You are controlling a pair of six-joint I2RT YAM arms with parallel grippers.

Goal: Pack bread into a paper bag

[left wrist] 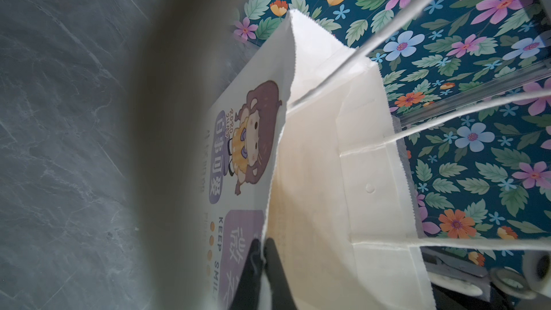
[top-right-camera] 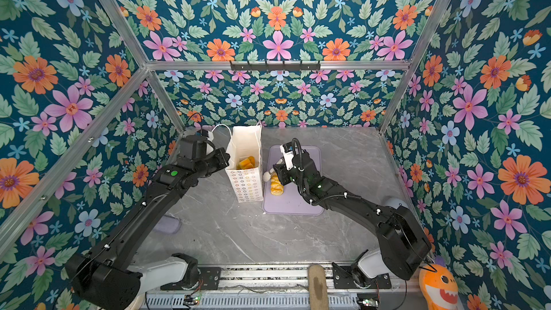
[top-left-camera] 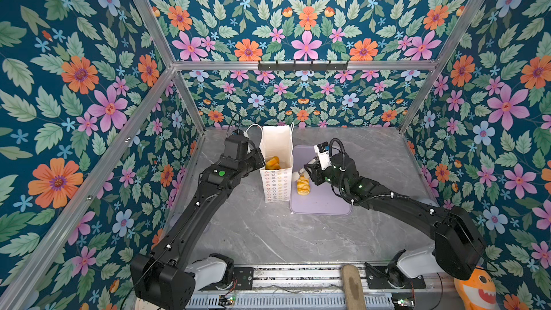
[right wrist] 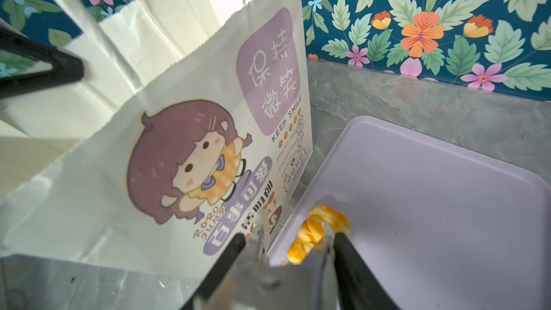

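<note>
The white paper bag (top-left-camera: 277, 186) stands upright and open, with yellow-orange bread (top-left-camera: 272, 163) inside. My left gripper is shut on the bag's thin side rim, seen in the left wrist view. To the right of the bag, a yellow-brown twisted bread (top-right-camera: 276, 184) is over the purple tray (right wrist: 442, 195). My right gripper is shut on grey tongs (right wrist: 287, 281), whose ends reach to the bread (right wrist: 312, 232). Whether the tongs grip that bread or it merely lies there, I cannot tell.
The bag's thin handles (left wrist: 459, 244) rise loosely from its rim. Bare grey tabletop (top-left-camera: 246, 229) lies in front of the bag, and the right part of the tray is clear. An orange toy (top-right-camera: 439, 287) sits at the front right, outside the worktop.
</note>
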